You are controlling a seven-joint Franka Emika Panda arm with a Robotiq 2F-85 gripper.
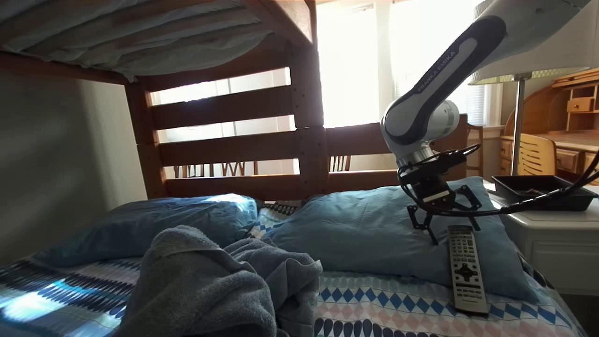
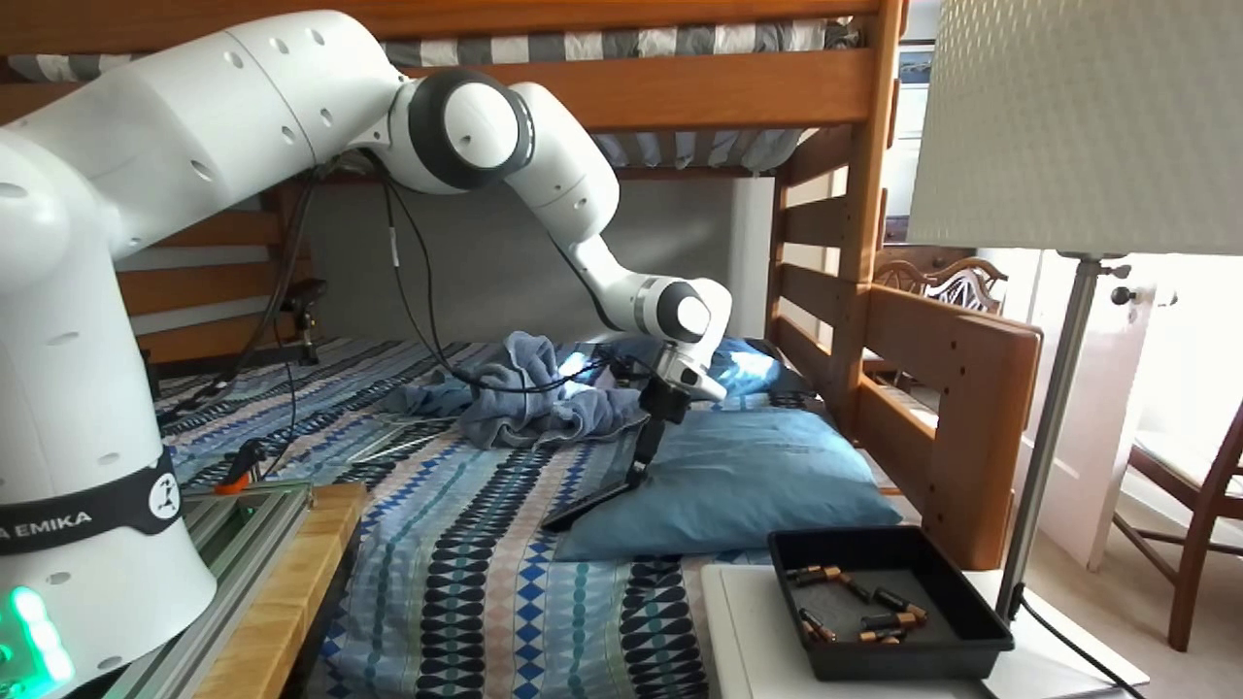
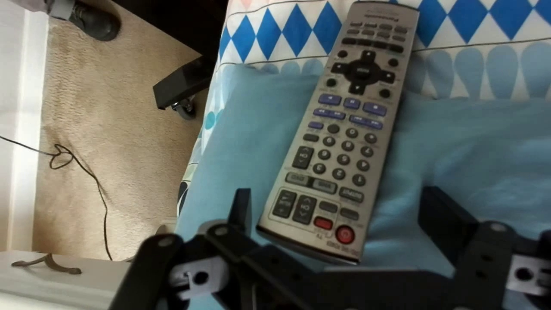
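Observation:
A silver remote control (image 3: 341, 139) with its buttons up leans on the front edge of the blue pillow (image 1: 387, 230), its lower end reaching the patterned bedding. In exterior view 1 the remote (image 1: 466, 269) lies just below my gripper (image 1: 456, 236). My gripper is open in the wrist view, with one fingertip (image 3: 240, 206) to the left of the remote's near end and the other well to the right. The remote's near end appears between them, not gripped. From the side, the gripper (image 2: 637, 472) is low over the pillow, close to the remote's upper end.
A black tray (image 2: 891, 664) holding several batteries stands on the white nightstand (image 2: 746, 629), beside the lamp pole (image 2: 1055, 431). A crumpled grey-blue towel (image 1: 202, 286) lies on the bed, away from the remote. The wooden bed rail (image 2: 950, 396) rises behind the pillow.

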